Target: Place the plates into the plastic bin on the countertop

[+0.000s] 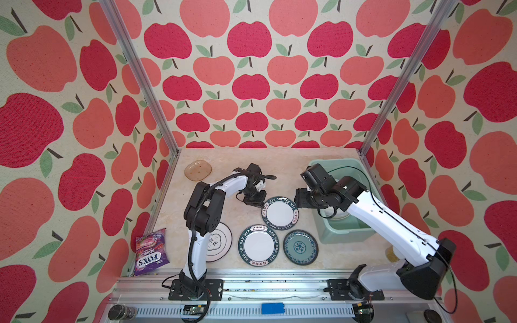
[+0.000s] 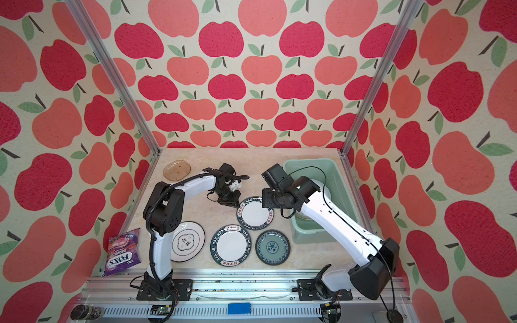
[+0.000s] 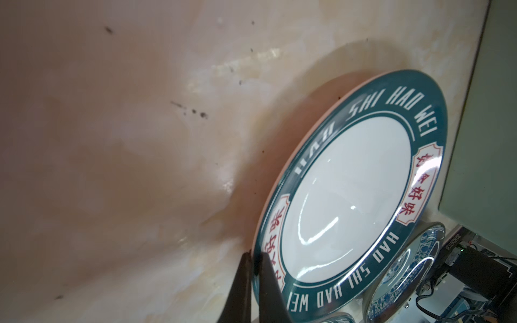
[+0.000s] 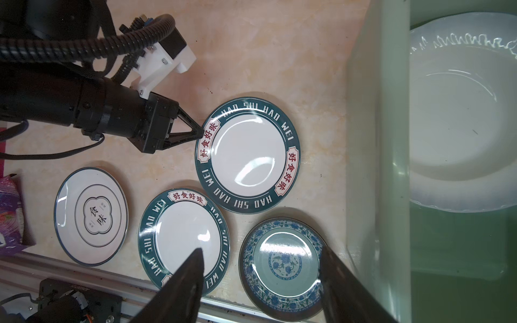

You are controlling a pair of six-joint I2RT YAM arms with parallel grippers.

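Observation:
A white plate with green lettered rim (image 4: pixel 247 155) lies mid-counter. My left gripper touches its left edge, fingers closed; whether the rim is between them is unclear. A second lettered plate (image 4: pixel 185 237), a blue-patterned plate (image 4: pixel 282 263) and a white plate with a centre emblem (image 4: pixel 91 215) lie along the front. A small tan plate (image 1: pixel 198 170) sits back left. The green plastic bin (image 1: pixel 344 237) stands right, holding a white plate (image 4: pixel 463 107). My right gripper hangs open beside the bin's near wall, above the plates, holding nothing.
A purple snack bag (image 1: pixel 150 250) lies at the left front edge. The back middle and left middle of the countertop are clear. The metal rail (image 1: pixel 242 274) runs along the front edge.

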